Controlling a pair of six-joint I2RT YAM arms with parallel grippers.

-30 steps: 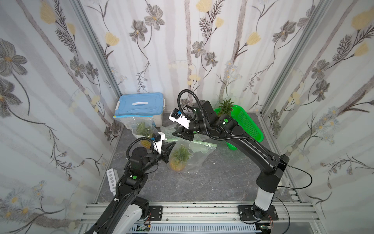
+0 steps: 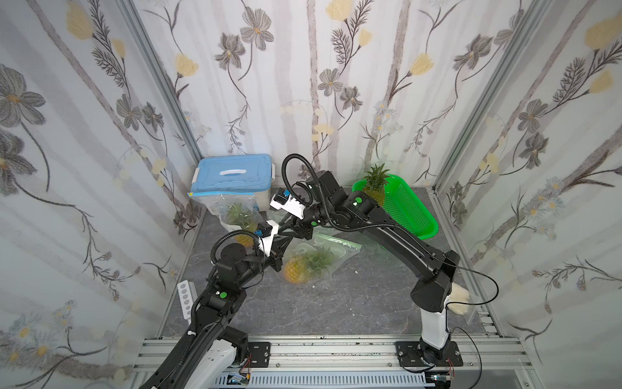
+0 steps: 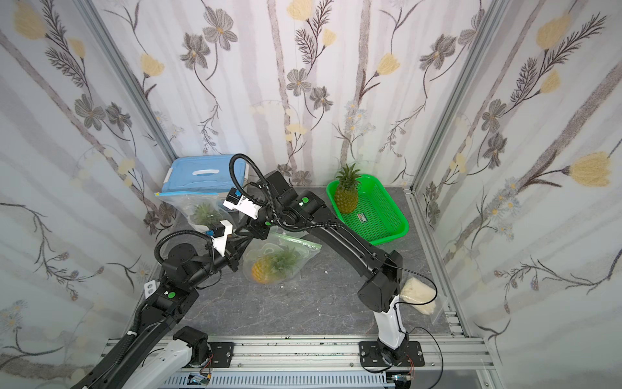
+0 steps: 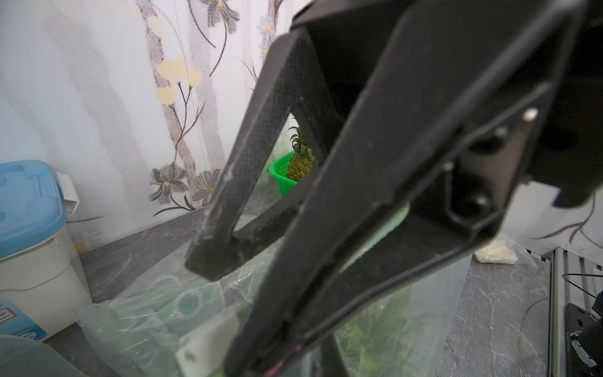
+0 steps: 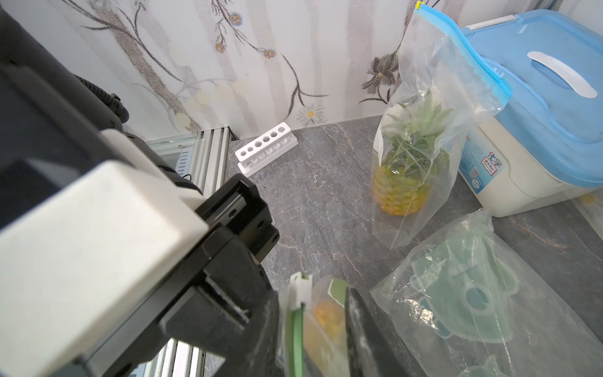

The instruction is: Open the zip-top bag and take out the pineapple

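Note:
A clear zip top bag (image 2: 336,256) with a green zip strip holds a pineapple (image 2: 298,268), lying slanted. My left gripper (image 2: 283,243) is shut at the strip's left end, seemingly on the bag's edge; the contact itself is hard to see. From above right, my right gripper reaches the same corner, its fingers part open. Between them the right wrist view shows the white zip slider (image 5: 301,289) and the green strip (image 5: 294,336). In the left wrist view, my right gripper's fingers (image 4: 351,163) cover much of the bag, leaving blurred green leaves (image 4: 377,339).
Another bagged pineapple (image 5: 408,157) stands beside the blue-lidded box (image 5: 534,94). A bag with pale green pieces (image 5: 464,282) lies behind. The green basket (image 3: 395,220) holds a bare pineapple (image 3: 347,191). A white rack (image 5: 267,147) stands at left; the front middle table is clear.
My right gripper has moved left and down to the zip's left end. The bagged pineapple has tipped, its leaves swinging right. The left arm has hardly moved.

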